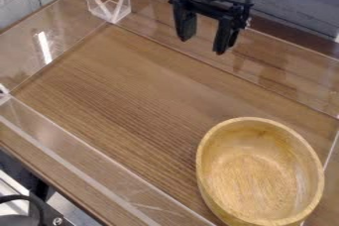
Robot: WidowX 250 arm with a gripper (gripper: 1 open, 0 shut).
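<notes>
My dark gripper [207, 34] hangs over the back middle of the wooden work surface [126, 111], its two black fingers pointing down and apart, standing open with no object visible between them. A round, pale wooden bowl [259, 170] sits at the front right, well away from the gripper, and looks empty.
A clear, angular holder or bracket [110, 5] stands at the back left. Walls edge the surface at the back and left. A dark cable [27, 200] lies at the lower left corner. The middle of the surface is clear.
</notes>
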